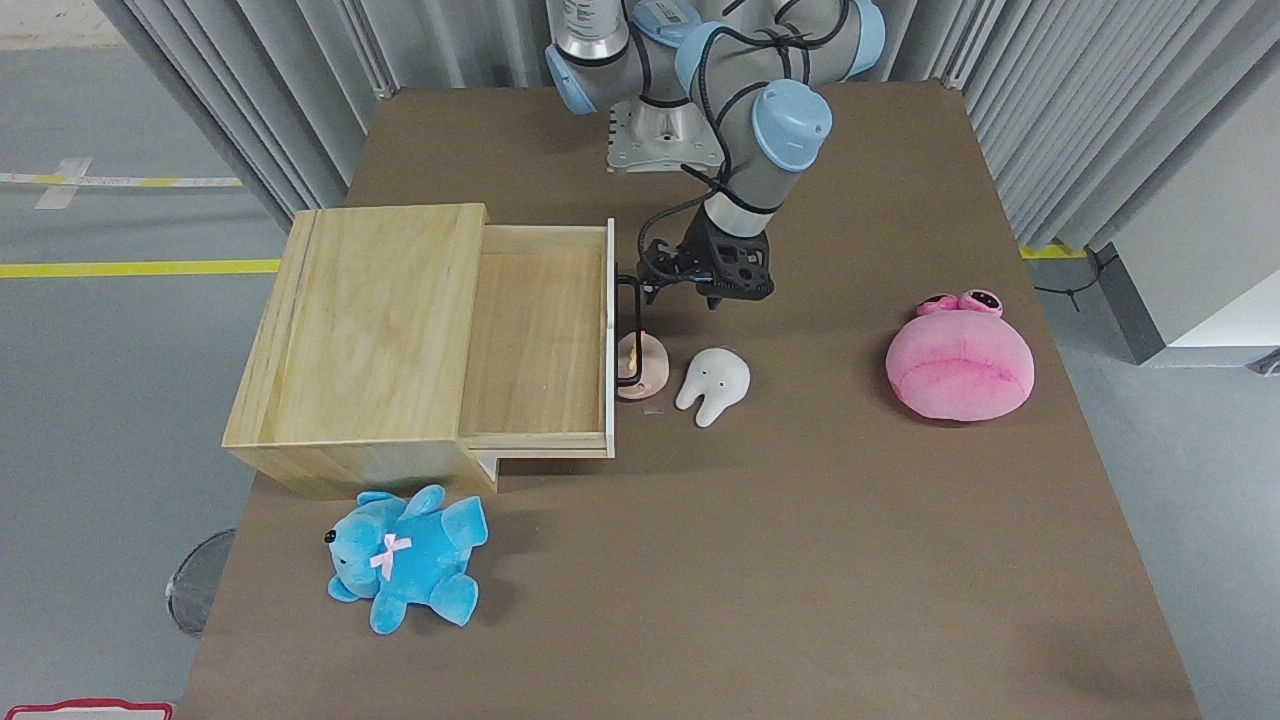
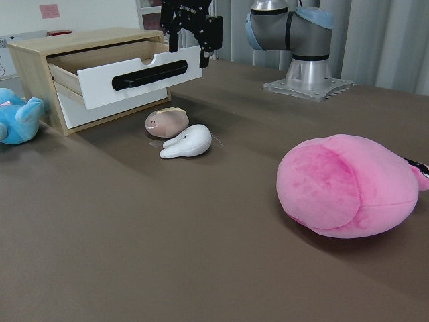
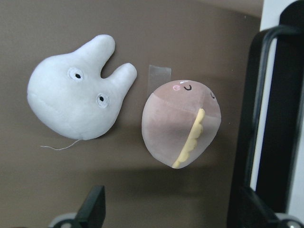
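The wooden cabinet's drawer (image 1: 536, 336) is pulled out and empty, with a black handle (image 3: 253, 118) on its white front. My gripper hangs by the drawer's front corner, open, with nothing visible between its fingers. Below it on the table lie a round pinkish plush (image 3: 171, 128), partly under the handle in the front view, and a white two-pronged plush (image 3: 71, 99), just right of it in the front view.
A large pink plush (image 1: 960, 366) sits at the right of the table. A blue bear (image 1: 414, 564) lies in front of the cabinet (image 1: 354, 324). The near middle and right of the table are clear.
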